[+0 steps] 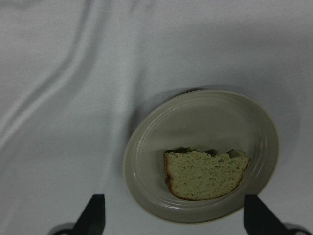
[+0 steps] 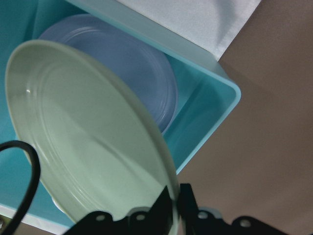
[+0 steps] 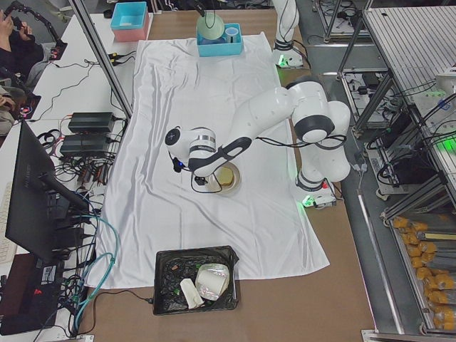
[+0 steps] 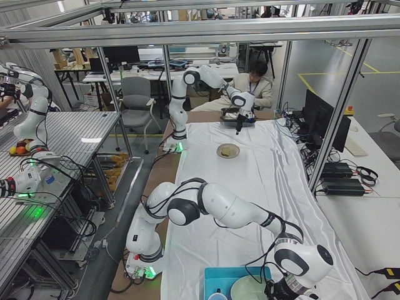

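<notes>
A round beige plate (image 1: 146,161) holding a bread slice (image 1: 205,176) lies on the white cloth. My open left gripper hangs at its left edge, nothing between the fingers. My right gripper is shut on the rim of a pale green plate (image 2: 88,132), held tilted at a blue bin (image 2: 210,103). A blue plate (image 2: 146,73) lies in the bin beneath it. The bin also shows at the cloth's far end in the camera left view, with a cup (image 3: 231,32) inside.
A black tray (image 3: 164,281) with wrapped items stands at the near end of the cloth. A monitor (image 3: 28,192) and cables line the left side. The middle of the cloth (image 3: 199,92) is mostly clear.
</notes>
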